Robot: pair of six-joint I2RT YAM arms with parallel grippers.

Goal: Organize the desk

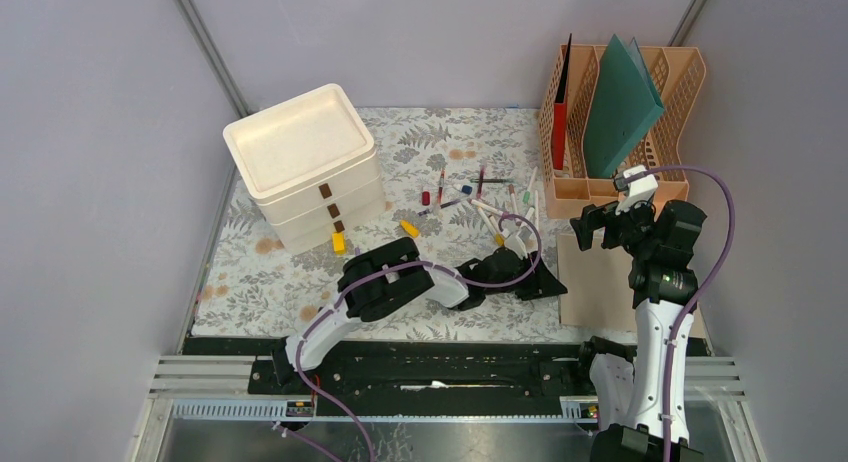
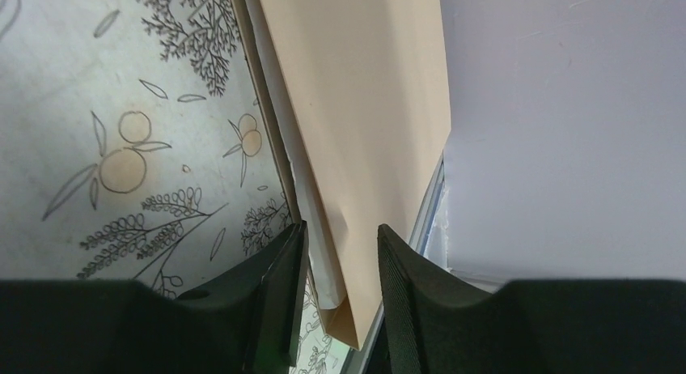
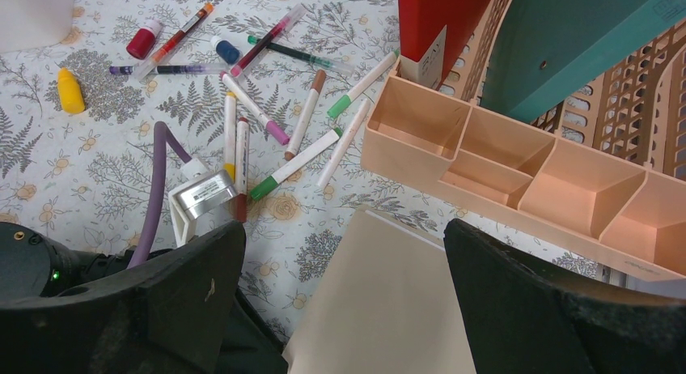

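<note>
A beige folder (image 1: 598, 287) lies flat at the front right of the desk, partly covered by the right arm. My left gripper (image 1: 562, 291) is down at its left edge. In the left wrist view the fingers stand part open, with the corner of the folder (image 2: 364, 107) showing between them; contact cannot be told. Pale paper shows inside its open side. My right gripper hangs open above the desk with nothing between its fingers. Loose markers (image 3: 297, 163) lie scattered left of the organizer (image 3: 558, 204), which holds a red folder (image 3: 437, 34) and a teal folder (image 3: 558, 50).
A white drawer unit (image 1: 300, 142) stands at the back left. Yellow pieces (image 1: 409, 228) lie near it, and red and blue caps (image 3: 146, 38) are among the markers. A wall runs along the right side. Bare desk shows at the front left.
</note>
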